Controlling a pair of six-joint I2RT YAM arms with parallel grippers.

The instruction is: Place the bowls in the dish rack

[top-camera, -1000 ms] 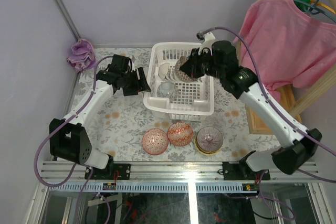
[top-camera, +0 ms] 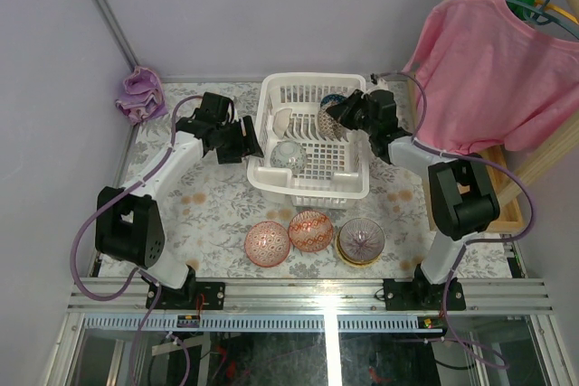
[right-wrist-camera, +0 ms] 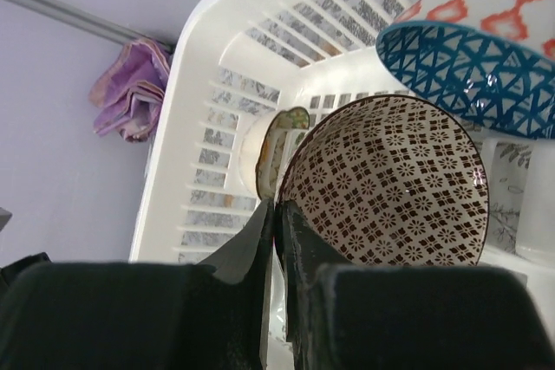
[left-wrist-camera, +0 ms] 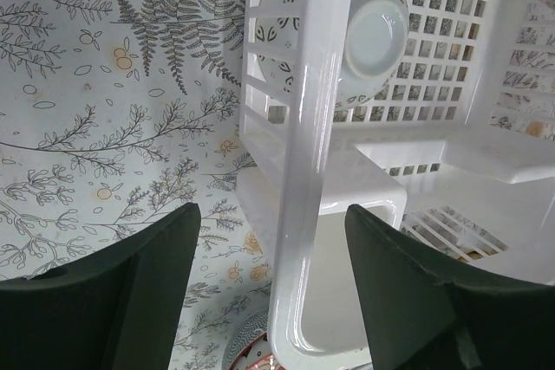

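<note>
The white dish rack (top-camera: 271, 178) holds a brown-patterned bowl (right-wrist-camera: 390, 197), standing tilted in its back-right slots, a blue-rimmed bowl (right-wrist-camera: 468, 75) beside it, a small cup-like dish (right-wrist-camera: 260, 153) and a pale bowl (top-camera: 289, 156). My right gripper is shut on the brown-patterned bowl's rim. My left gripper stands open at the rack's left rim, nothing held. Two red-patterned bowls (top-camera: 267, 244) and a stack with a purplish bowl (top-camera: 361, 240) lie on the table in front of the rack.
A pink shirt (top-camera: 488, 70) hangs at the right over a wooden frame. A purple cloth (top-camera: 140, 97) sits at the back left. The patterned table is clear left of the rack.
My right arm has drawn back toward the right and settled with the brown-patterned bowl in the rack's back-right part. The left arm shifted slightly.
</note>
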